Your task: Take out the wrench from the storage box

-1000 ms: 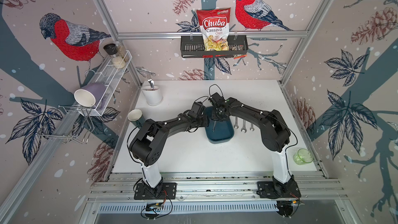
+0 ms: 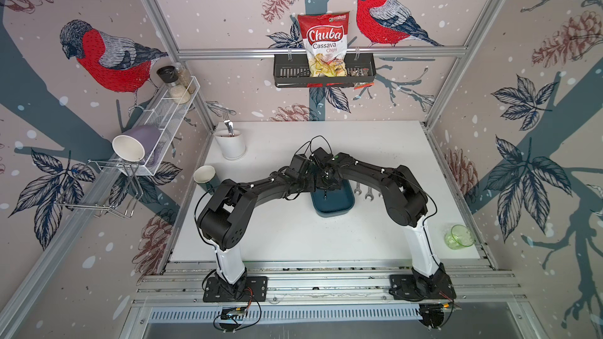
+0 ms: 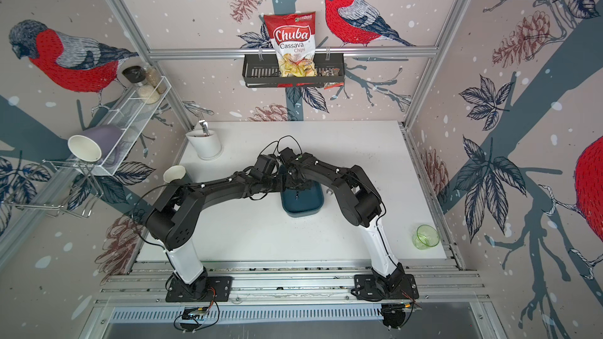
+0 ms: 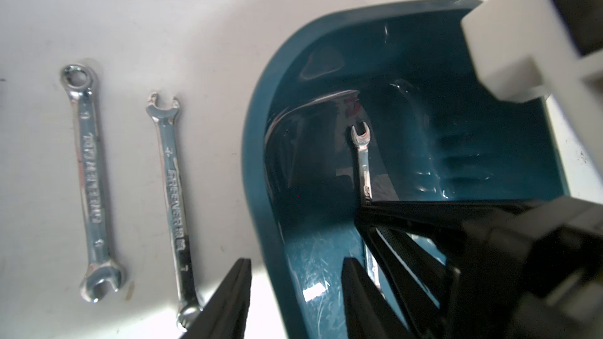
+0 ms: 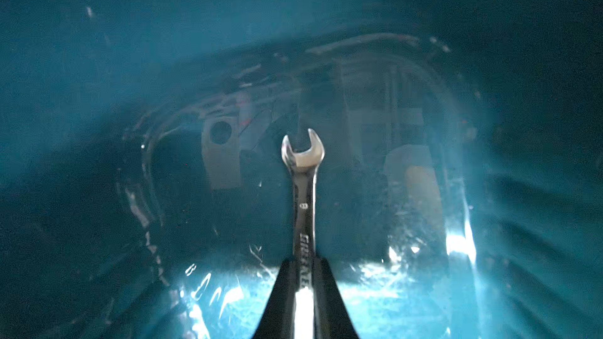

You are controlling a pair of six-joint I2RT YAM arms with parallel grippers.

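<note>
A silver open-ended wrench [image 5: 304,194] lies on the floor of the teal storage box [image 4: 257,144]. In the right wrist view my right gripper has one finger close along each side of its shaft; whether they press on it I cannot tell. The left wrist view shows the right gripper's black fingers [image 4: 414,213] down in the box, covering the middle of the wrench. My left gripper is open at the box, its fingertips apart on either side of the wall, as that view has it, with no wrench between them.
Three larger wrenches [image 4: 93,182] lie on the white table outside the box. A mug [image 2: 206,179] and a utensil holder [image 2: 231,144] stand at the left, a green glass [image 2: 459,237] at the right. The table's front is clear.
My right gripper has moved left and toward the table's front, over the wrench, hiding most of it from the top left view. The left arm has barely moved.
</note>
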